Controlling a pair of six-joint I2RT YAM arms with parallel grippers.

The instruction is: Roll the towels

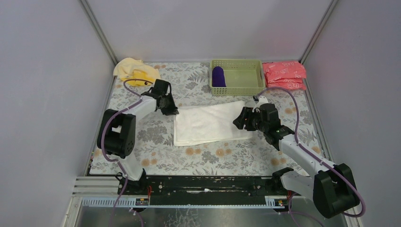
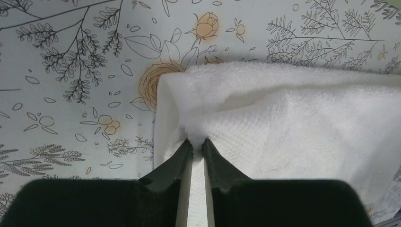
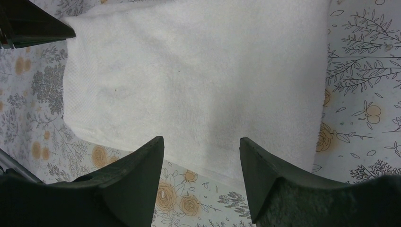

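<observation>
A folded white towel (image 1: 205, 124) lies flat on the patterned cloth in the middle of the table. At its upper left corner my left gripper has its fingertips close together, with a raised fold of the towel (image 2: 265, 123) pinched between them. My right gripper stands open over the towel's right part, nothing between its fingers; the towel (image 3: 203, 85) spreads flat beneath it. The tip of the left gripper also shows at the upper left of the right wrist view.
A green basket (image 1: 243, 91) at the back holds a rolled purple towel (image 1: 218, 77). Red folded towels (image 1: 285, 74) lie to its right, and a crumpled yellow cloth (image 1: 137, 71) lies at the back left. The cloth in front of the white towel is clear.
</observation>
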